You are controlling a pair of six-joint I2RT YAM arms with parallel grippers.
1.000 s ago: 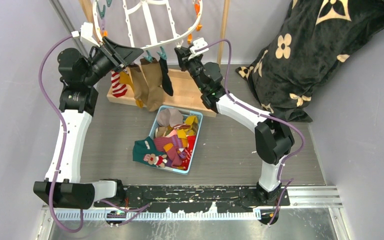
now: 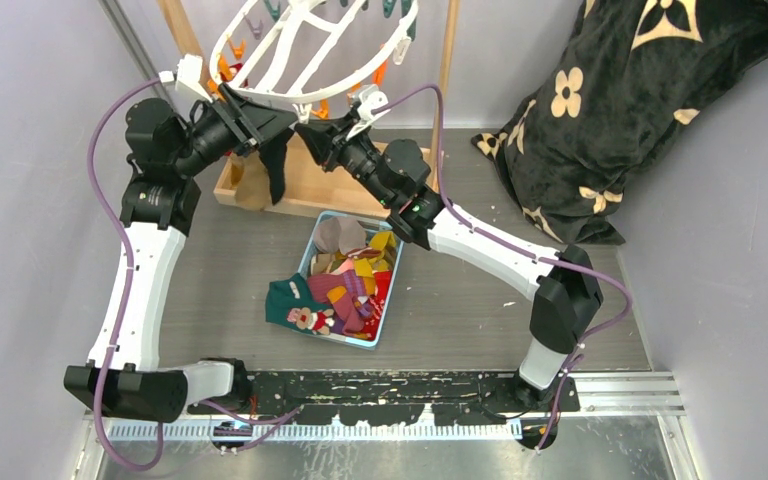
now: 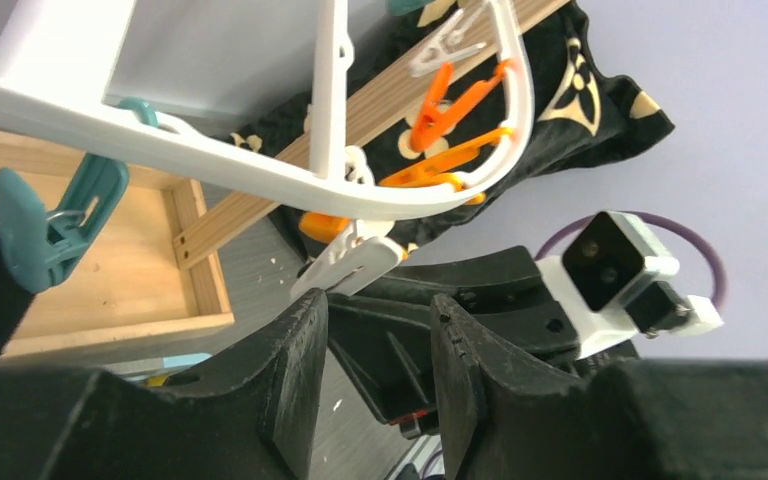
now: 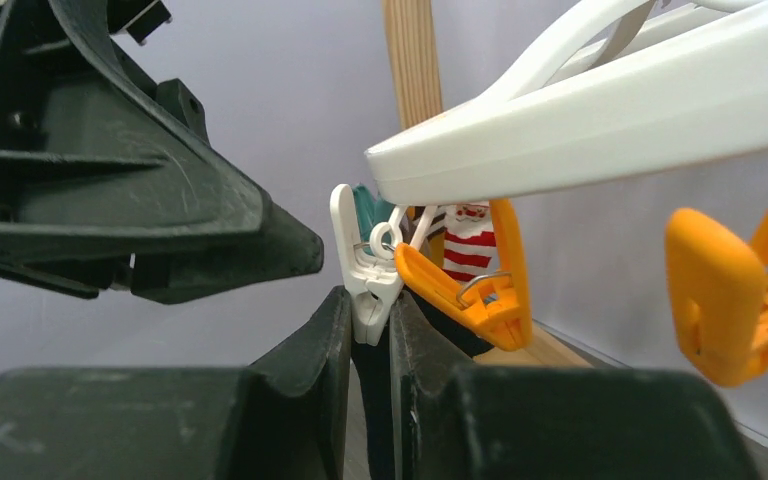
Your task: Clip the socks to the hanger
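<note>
The white hanger [image 2: 322, 40] with clips is at top centre. My right gripper [image 2: 303, 126] grips a white clip [image 4: 370, 260] at its rim, the fingertips close round its lower end. My left gripper [image 2: 275, 125] is just left of it; in the left wrist view its fingers sit apart below that clip, with no object visible between them. A dark sock [image 2: 273, 165] and brown sock [image 2: 249, 185] hang behind my left gripper; a striped sock [image 4: 468, 245] shows behind the clips.
A blue bin [image 2: 374, 342] of loose socks is on the floor below. A wooden tray [image 2: 350, 205] lies under the hanger. A dark patterned cushion [image 2: 620, 120] fills the back right. Floor right of the bin is clear.
The hanger has turned, its clips and hanging socks shifting left. My right gripper has moved left with it, and my left gripper slightly right and down, so the two now nearly meet.
</note>
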